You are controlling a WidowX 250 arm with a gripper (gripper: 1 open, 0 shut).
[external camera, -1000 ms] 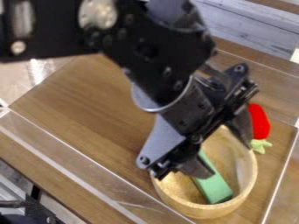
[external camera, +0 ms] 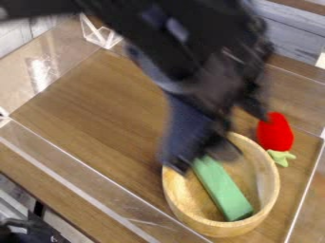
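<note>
My gripper, a dark blurred shape reaching down from the top of the camera view, hangs over the back edge of a round wooden bowl; its fingers are too blurred to show clearly how far apart they stand. A green block lies inside the bowl, its far end near the gripper. A red plush strawberry or pepper with a light green top lies behind the bowl to the right.
The wooden table is clear to the left. Clear edging strips run along its front left, and a pale slatted wall stands at the back.
My gripper has moved up and back from low over the bowl, blurring with the motion, uncovering more of the bowl. The green block stays in the bowl.
</note>
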